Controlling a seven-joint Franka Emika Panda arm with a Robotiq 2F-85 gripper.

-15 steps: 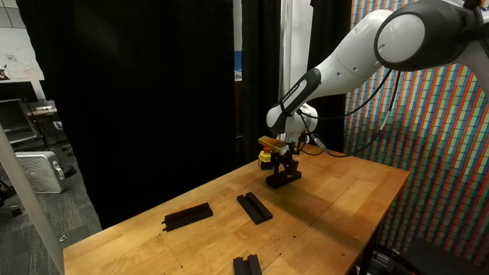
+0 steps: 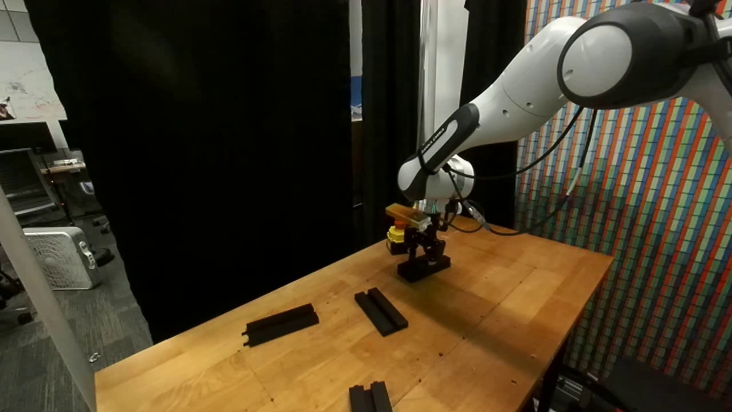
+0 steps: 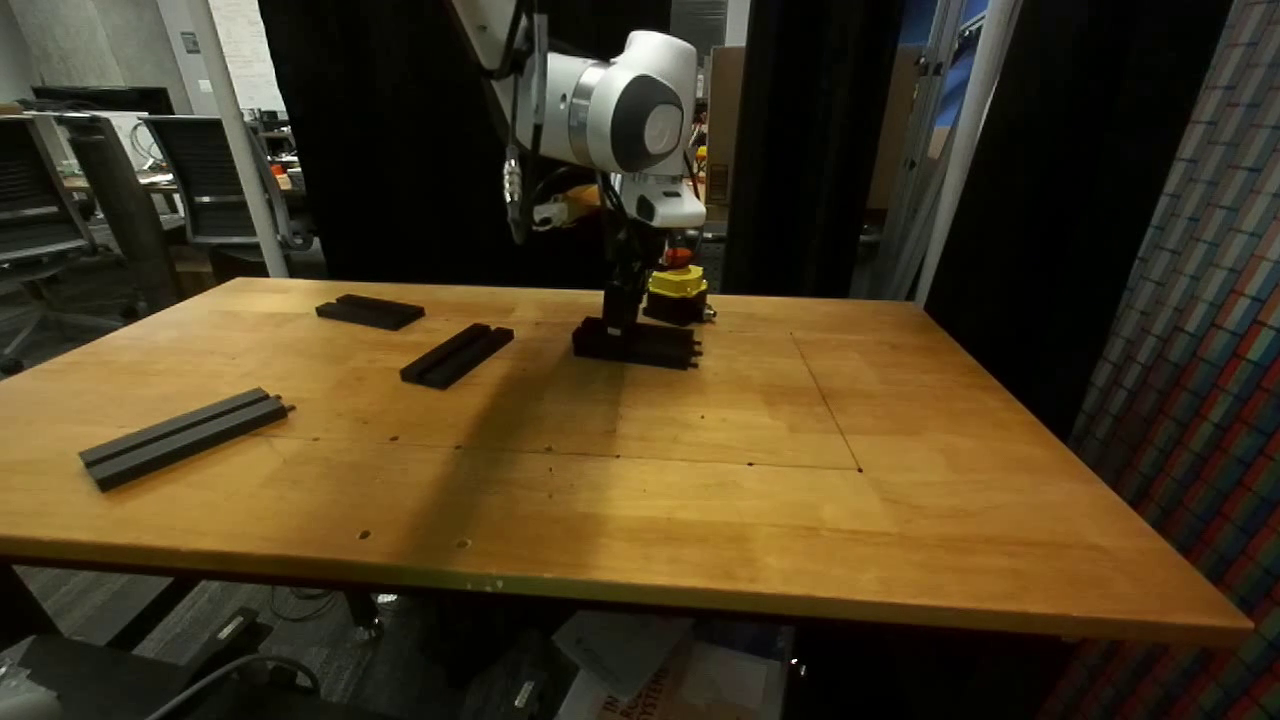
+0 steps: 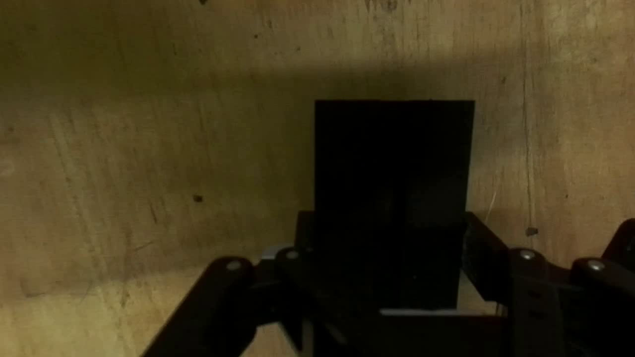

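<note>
My gripper is shut on a black grooved block (image 4: 393,154), one finger against each long side. In the second exterior view the same block (image 3: 654,346) is down at the tabletop, small pegs showing on its right end; whether it touches the wood is hard to tell. Three more black grooved blocks lie apart on the table: a middle one (image 3: 457,355), a far left one (image 3: 371,312) and a near left one (image 3: 186,436) with a peg at its end. The block's near part is hidden by my gripper in the wrist view.
A yellow and black box with a red button (image 3: 678,294) stands close behind the held block. The wooden table (image 3: 768,516) is otherwise bare to the right and along the front. Black curtains (image 2: 206,137) hang beyond the far edge.
The arm has shifted only very slightly, with the block still between the fingers. The other blocks have not moved.
</note>
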